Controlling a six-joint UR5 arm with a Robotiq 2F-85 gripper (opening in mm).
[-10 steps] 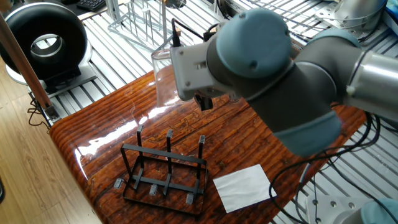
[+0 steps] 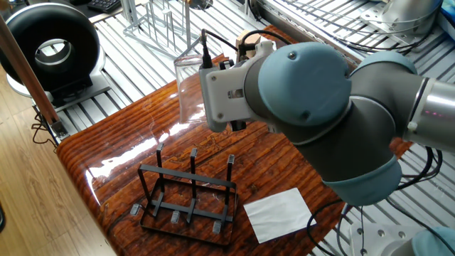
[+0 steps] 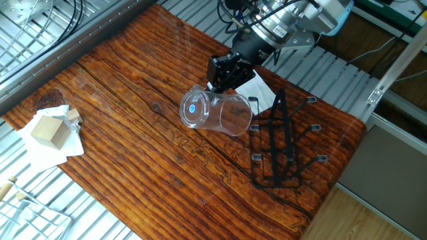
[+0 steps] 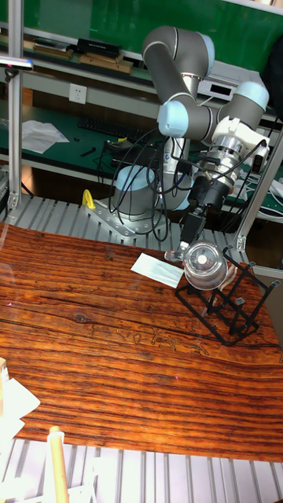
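Note:
A clear plastic cup (image 3: 217, 113) is up off the table beside the black rack, its round base with a blue spot facing the camera in exterior view 2. My gripper (image 3: 215, 85) is at the cup's side and appears shut on it, though the exact contact is hard to make out. In exterior view 3 the cup (image 4: 206, 265) hangs just below the gripper (image 4: 182, 249), near the rack's edge. Exterior view 1 shows the cup (image 2: 188, 92) only partly, behind the gripper's housing, which hides the fingers. The black wire rack (image 2: 188, 210) stands on the table with its prongs upright.
A white sheet (image 2: 279, 215) lies beside the rack. At the table's opposite end, a wooden block (image 3: 51, 132) rests on white paper. Between the block and the rack, the wooden table (image 3: 153, 147) is largely bare.
The wrist and upper arm have swung to the right and slightly down in exterior view 1, with the gripper turning a little. The cup there has barely shifted. The rack and sheet have stayed put.

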